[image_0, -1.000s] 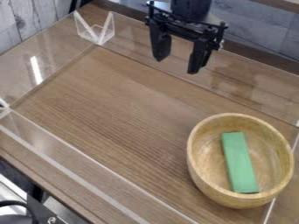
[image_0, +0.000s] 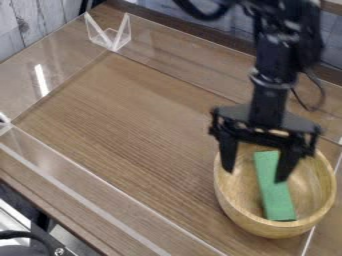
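My gripper (image_0: 263, 139), dark and blurred by motion, is low over a tan bowl (image_0: 230, 192) at the lower right, its two fingers spread apart on either side above the bowl. A green rectangular block (image_0: 277, 199) lies inside the bowl, below the gripper. The fingertips are too blurred to tell whether they touch the bowl or the block.
The wooden table (image_0: 107, 130) is largely bare across the left and middle. A small clear white object (image_0: 107, 32) stands at the back left. The table's edge runs along the lower left.
My gripper has moved down and toward the viewer, from the back of the table to over the bowl. The bowl and green block look unmoved.
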